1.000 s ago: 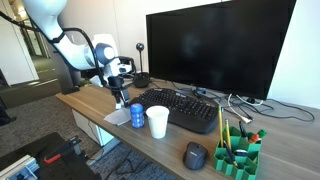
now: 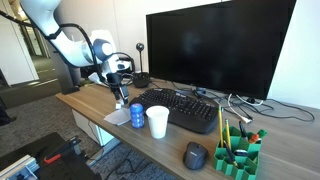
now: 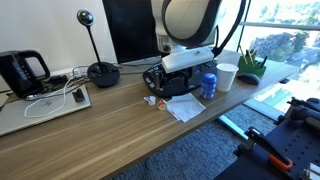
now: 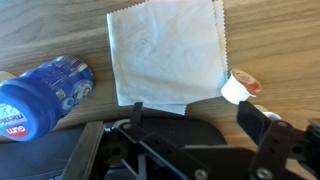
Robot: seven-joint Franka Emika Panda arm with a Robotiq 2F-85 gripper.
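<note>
A white cloth or paper square (image 4: 170, 52) with zigzag edges lies flat on the wooden table. My gripper hangs above it, open with nothing between its fingers, which reach over the square's near edge in the wrist view. Close to the right finger sits a small white cup-like piece (image 4: 239, 86) with a reddish top; a second one beside it is partly hidden by that finger. Left of the square is a blue can (image 4: 45, 96). In exterior view 2 the small pieces (image 3: 161, 105) lie left of the square (image 3: 184, 107).
A white cup (image 2: 157, 121) stands beside the can, with a black keyboard (image 2: 178, 108) behind. Mouse (image 2: 195, 155) and green pen holder (image 2: 238, 151) are farther right. A kettle (image 3: 27, 70) stands far left; the table's left front is clear.
The arm has shifted very slightly, up and to the left in exterior view 1. The objects on the table have stayed in place.
</note>
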